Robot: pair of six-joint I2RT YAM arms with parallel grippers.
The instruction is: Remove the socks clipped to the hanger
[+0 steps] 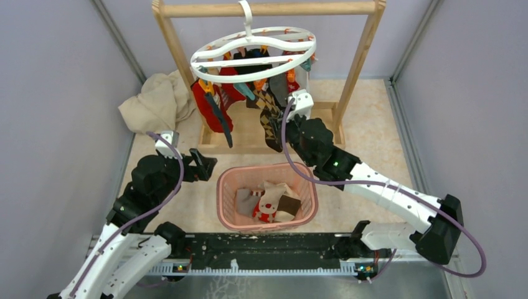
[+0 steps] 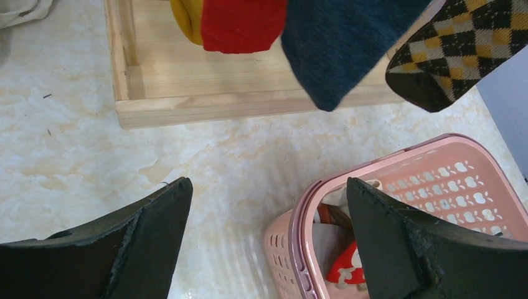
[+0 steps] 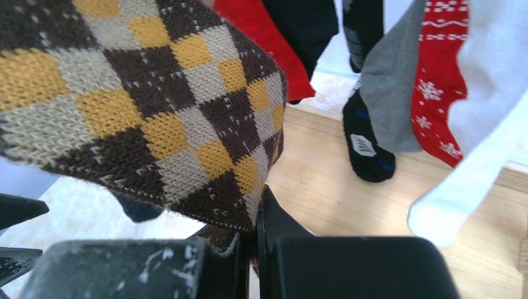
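Observation:
Socks hang by coloured clips from the white round hanger (image 1: 252,77). My right gripper is shut on the checkered sock (image 3: 155,106), which rises from between its fingers and is visible below the clips in the top view (image 1: 268,115). Red, grey, white and black socks hang behind it. My left gripper stands open and empty, low at the left, above the floor beside the pink basket (image 1: 221,199), which holds several socks (image 1: 268,202).
The wooden stand (image 1: 348,75) carries the hanger at the back. A beige cloth heap (image 1: 152,103) lies at the left. Floor is bare right of the basket.

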